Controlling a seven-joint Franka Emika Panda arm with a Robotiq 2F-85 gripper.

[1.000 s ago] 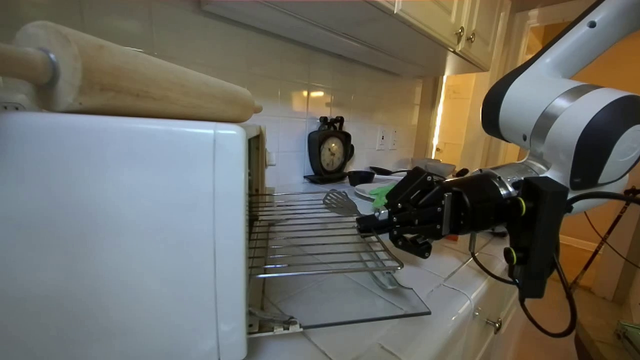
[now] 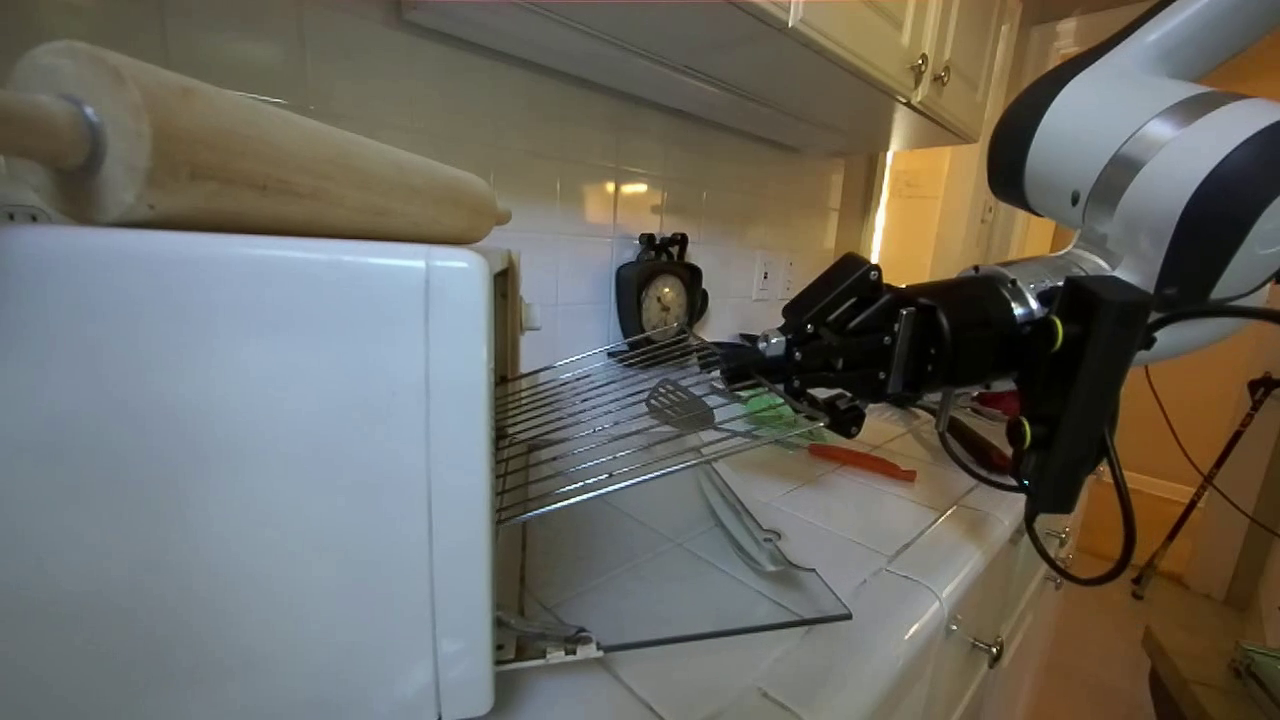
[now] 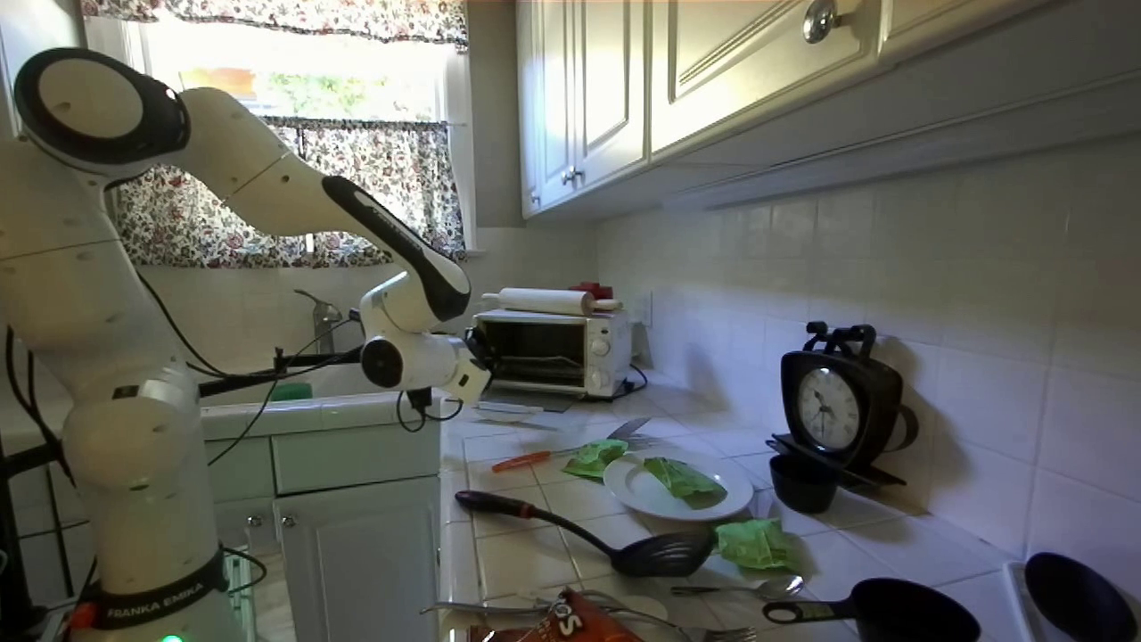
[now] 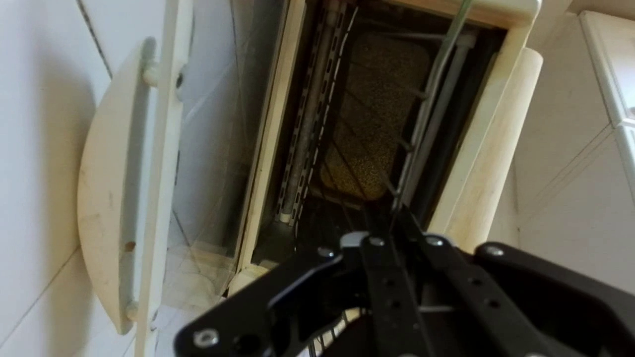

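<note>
In exterior view 1, my gripper (image 2: 756, 366) is shut on the outer edge of a wire oven rack (image 2: 612, 414). The rack juts from the white toaster oven (image 2: 240, 468) and slopes upward toward my fingers, its inner end still inside the opening. Below it the oven's glass door (image 2: 672, 600) hangs open and flat over the counter. From the wrist view, the black fingers meet at the rack's rim wire (image 4: 437, 89), and the oven cavity (image 4: 375, 113) behind holds no food that I can see. The far side of the grip is hidden.
A wooden rolling pin (image 2: 276, 150) lies on top of the oven. A black clock (image 2: 662, 294) stands by the tiled wall. Farther along the counter are a plate (image 3: 631, 497), lettuce, a black slotted spoon (image 3: 658, 555) and other utensils. Cabinets (image 2: 672, 48) hang overhead.
My gripper has risen, lifting the rack's outer end; the rack was nearly level and is now tilted up. The rolling pin has shifted slightly left. The door remains open.
</note>
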